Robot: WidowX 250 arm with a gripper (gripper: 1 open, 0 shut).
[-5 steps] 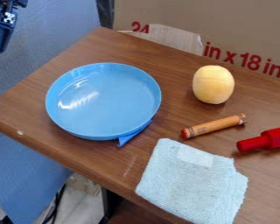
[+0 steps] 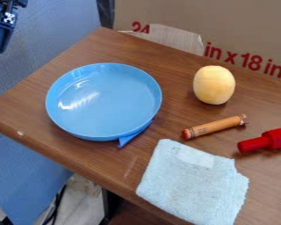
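A blue plate [image 2: 103,98] lies on the wooden table, with a small blue pointed object [image 2: 131,137] poking out from under its front right rim. A pale yellow round object [image 2: 213,83] sits to the plate's right. Below it lie an orange crayon-like stick [image 2: 213,126] and a red cylindrical object [image 2: 267,141] at the right edge. A light blue cloth [image 2: 192,180] lies at the front. Part of my arm's end shows at the top left corner, off the table; whether the gripper there is open or shut is unclear.
A cardboard box [image 2: 242,35] stands behind the table. Bare wood [image 2: 143,61] is free behind the plate and between plate and yellow object. The table's left edge runs diagonally beside blue padded material [image 2: 25,167].
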